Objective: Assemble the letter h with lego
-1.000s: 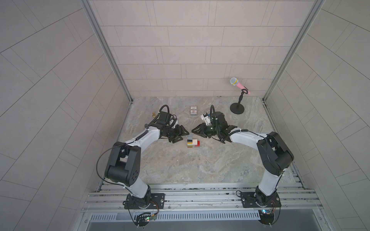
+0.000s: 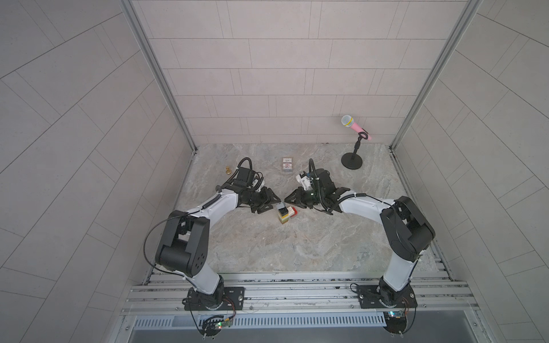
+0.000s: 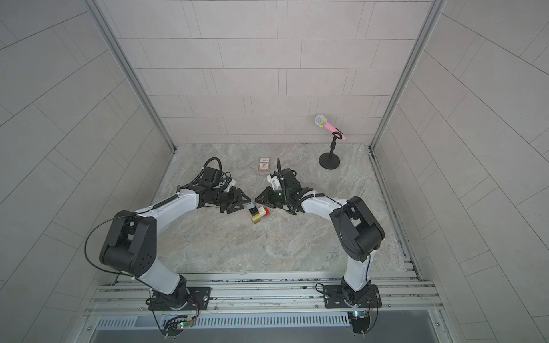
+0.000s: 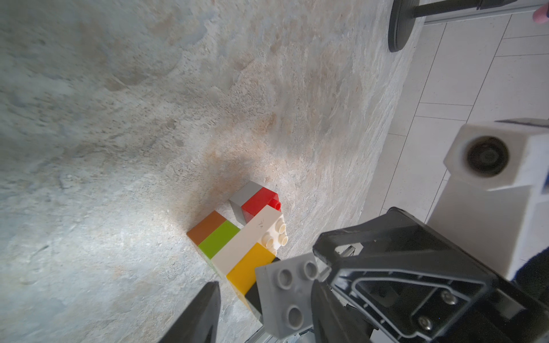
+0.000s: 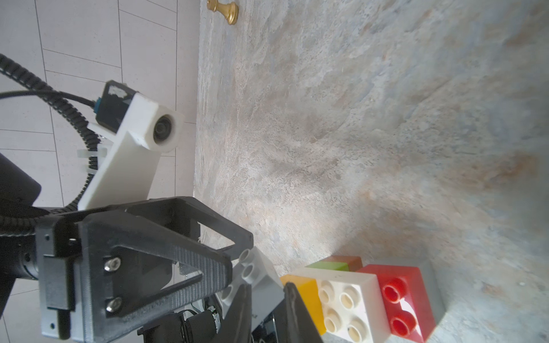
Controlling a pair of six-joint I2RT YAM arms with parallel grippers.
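Note:
A joined line of bricks lies tilted on the table. In the left wrist view it runs from a brown brick [image 4: 206, 227] through green [image 4: 220, 239], white [image 4: 247, 240], yellow [image 4: 250, 268] and black to a grey brick [image 4: 280, 303] at the end near both grippers. A red brick [image 4: 260, 201] with grey beyond it sits beside the white one. My left gripper is part open, its fingers either side of the grey brick. My right gripper has its fingertips close together at the grey brick; whether anything is between them does not show clearly.
A small stack of white-and-red pieces [image 2: 287, 164] stands at the back. A pink microphone on a black stand [image 2: 352, 161] is back right, a gold chess piece [image 2: 228, 170] back left. The front of the table is clear.
The brick line has turned from straight to slanted, its near end swinging toward the right. My right gripper has shifted slightly left; the left has moved very little.

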